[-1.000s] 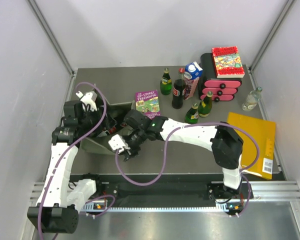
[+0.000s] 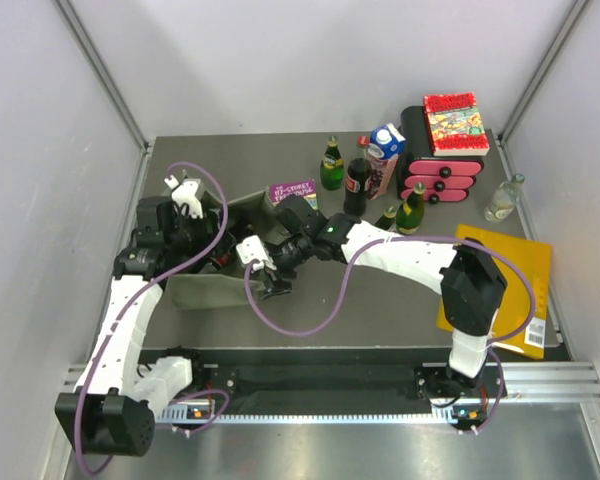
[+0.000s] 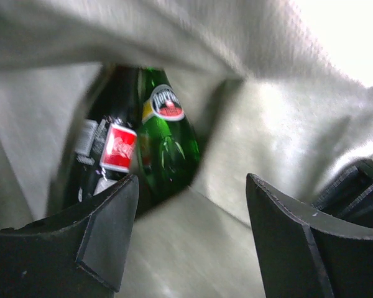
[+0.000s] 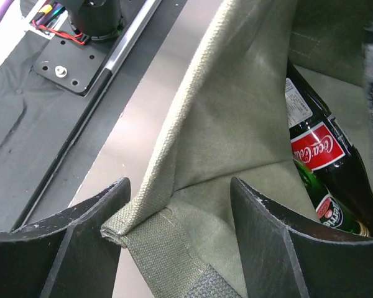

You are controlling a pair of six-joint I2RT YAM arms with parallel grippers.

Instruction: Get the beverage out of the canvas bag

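Observation:
The canvas bag (image 2: 205,292) lies at the left of the table. Inside it, a cola bottle (image 4: 317,146) and a green bottle (image 3: 168,139) lie side by side. My left gripper is over the bag's interior, open, with the bottles just beyond its fingers. My right gripper is part open at the bag's rim; the folded canvas edge lies between its fingers, and I cannot tell whether they grip it.
Upright bottles (image 2: 356,185), a milk carton (image 2: 382,165) and a pink-drawer box (image 2: 440,180) stand at the back. A clear bottle (image 2: 503,200) and yellow envelope (image 2: 515,290) lie to the right.
My right arm has shifted right along the bag's edge. My left arm has moved slightly up and right over the bag.

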